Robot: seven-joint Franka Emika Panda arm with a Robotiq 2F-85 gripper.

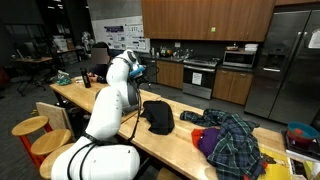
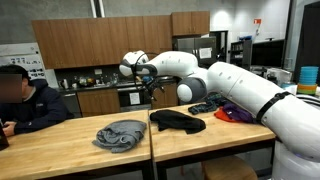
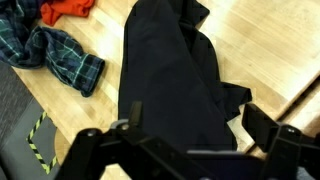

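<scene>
A black cloth (image 3: 172, 80) lies spread and rumpled on the wooden table, filling the middle of the wrist view. From the first exterior view, the same black cloth (image 1: 157, 117) rests beside the arm. My gripper is above the cloth, its fingers wide apart along the bottom of the wrist view, with nothing held between them. In the second exterior view the gripper (image 2: 150, 86) hangs well above the table, over the far side of the black cloth (image 2: 177, 122).
A grey cloth (image 2: 121, 135) lies on the neighbouring table. A plaid cloth (image 1: 235, 147) and a red cloth (image 1: 208, 140) are heaped on the right of my table. Stools (image 1: 30, 126) stand at the left. A person (image 2: 36, 104) sits at the far left of the second exterior view.
</scene>
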